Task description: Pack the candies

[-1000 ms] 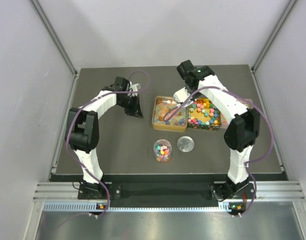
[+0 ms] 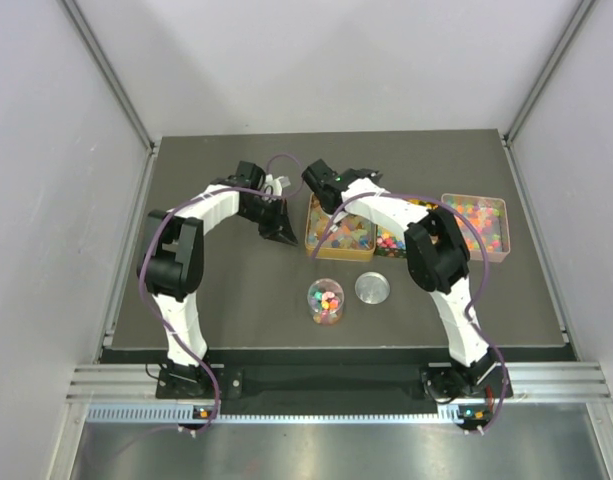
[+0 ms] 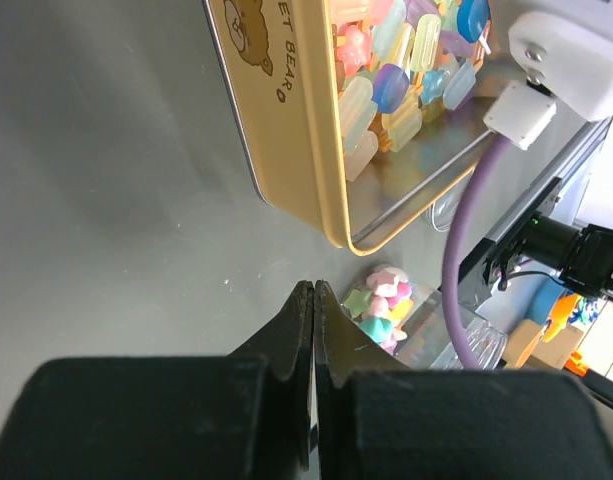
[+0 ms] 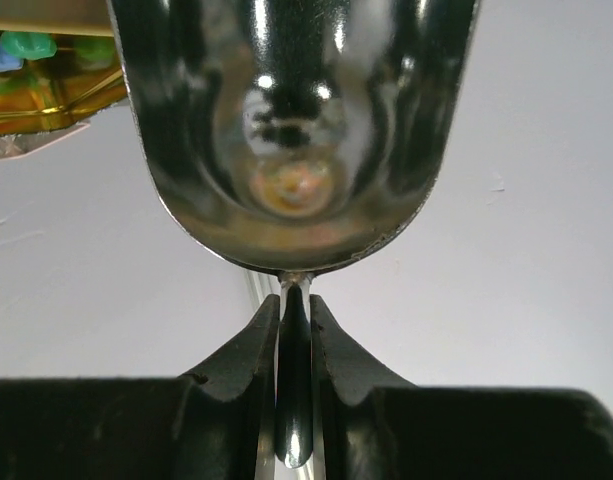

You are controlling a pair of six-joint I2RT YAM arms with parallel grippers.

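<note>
My left gripper is shut with nothing between its fingertips, left of the gold tin [image 3: 286, 140] of wrapped jelly candies [image 3: 391, 88]. My right gripper is shut on the handle of a metal scoop [image 4: 296, 220], raised over the gold tin [image 2: 340, 254] in the top view. A clear jar [image 2: 326, 300] with colourful candies stands in front. The middle tin [image 2: 391, 250] of coloured candies is partly under the right arm.
A pink-rimmed container [image 2: 496, 250] of candies sits at the right. A round silver lid [image 2: 372, 287] lies beside the jar. The table's left part and front are mostly clear.
My right arm has swung left from above the middle tin to over the gold tin's back. The left gripper has shifted slightly right and forward.
</note>
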